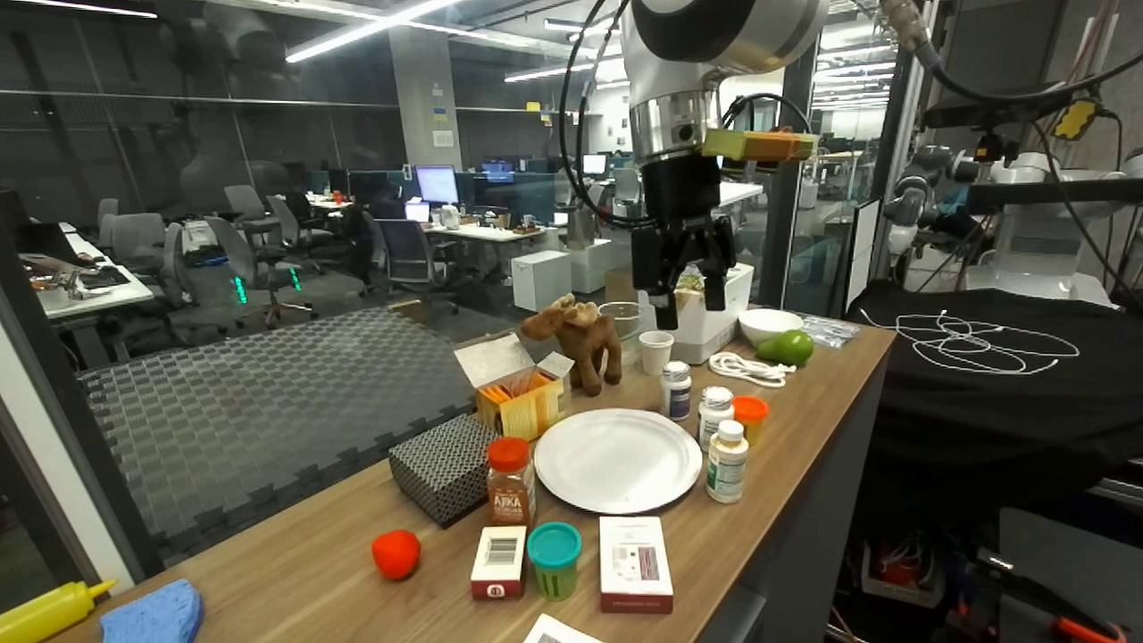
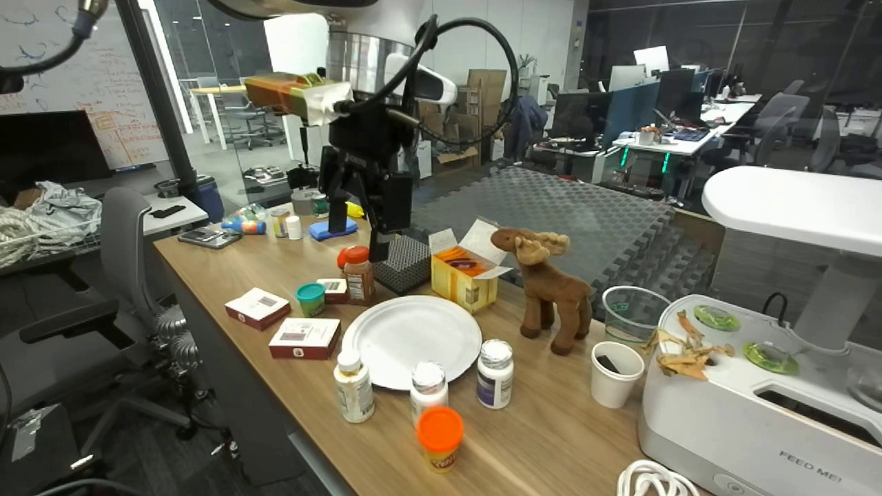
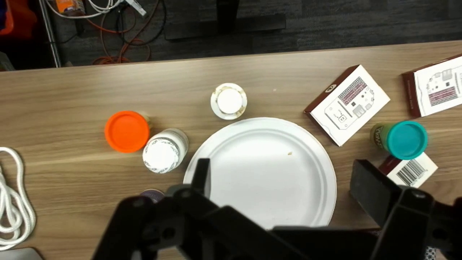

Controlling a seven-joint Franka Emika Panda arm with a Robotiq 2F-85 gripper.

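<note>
My gripper hangs in the air above the counter with its fingers wide apart and nothing between them. Below it in the wrist view lies an empty white plate, bare but for a small speck. In exterior view 1 the gripper appears high over the counter, clear of everything on it. Three white pill bottles stand by the plate: one with a worn white cap, one in the middle and one with a purple label. An orange-lidded tub is close to the middle bottle.
Beyond the plate are small boxes, a teal-lidded tub, a red-capped spice jar, a black patterned box, an open yellow carton and a plush moose. A paper cup stands beside a white appliance.
</note>
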